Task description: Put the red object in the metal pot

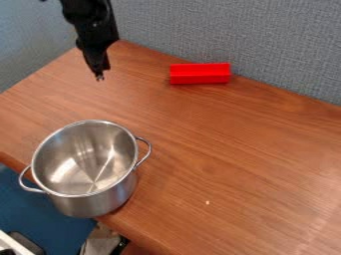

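The red object, a bright rectangular block, lies on the wooden table close to the back wall, right of centre. Toward the front left stands the metal pot, upright with two loop handles and nothing visible inside. My black gripper hangs at the upper left, to the left of the red block and apart from it, with its tips pointing down. It is too dark and small to make out how far its fingers are spread.
The wooden table is otherwise bare across its middle and right. A grey wall bounds the back. At the lower left, beyond the table's edge, are a blue surface and part of some equipment.
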